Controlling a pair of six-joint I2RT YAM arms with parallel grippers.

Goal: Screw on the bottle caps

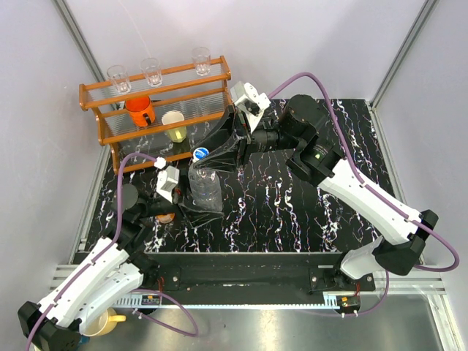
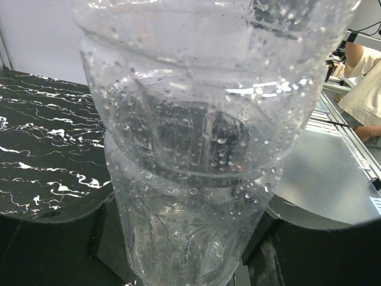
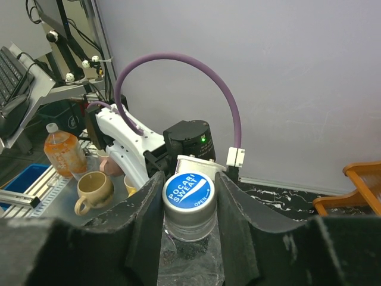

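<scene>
A clear, wet-looking bottle [image 2: 190, 119] stands roughly upright, with my left gripper shut on its body from both sides. Its blue-and-white cap [image 3: 189, 192] sits on top, lettering facing up; from above, the cap [image 1: 200, 153] shows beside the right fingertips. My right gripper straddles that cap, one dark finger [image 3: 146, 232] at its left and the other [image 3: 238, 232] at its right. Both fingers come very close to the cap's edges, and whether they press on it cannot be told. The threads under the cap are hidden.
Behind the bottle stands a wooden rack [image 1: 164, 88] with glasses, an orange mug [image 1: 140, 111] and a pale cup [image 1: 174, 126]. Another mug [image 3: 95, 190] and an orange-filled bottle [image 3: 64, 149] lie off the table. Black marbled tabletop [image 1: 314, 205] is clear at the right.
</scene>
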